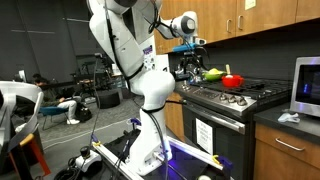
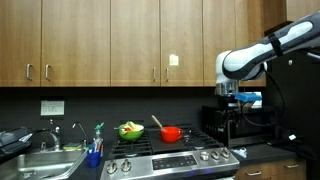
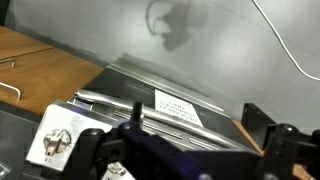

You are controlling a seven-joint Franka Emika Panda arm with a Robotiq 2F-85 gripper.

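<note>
My gripper shows at the bottom of the wrist view, its dark fingers wide apart with only grey floor and the oven front between them. In exterior view 1 the gripper hangs at about counter height, at the left end of the stove. A red pot and a green bowl stand on the stovetop. Exterior view 2 shows the red pot and the green bowl holding something pale. On the oven front hangs a white sheet, beside the handle.
A microwave stands on the right counter. The sink and a blue utensil cup are left of the stove in exterior view 2. Wooden cabinets hang overhead. Open floor surrounds my wheeled base.
</note>
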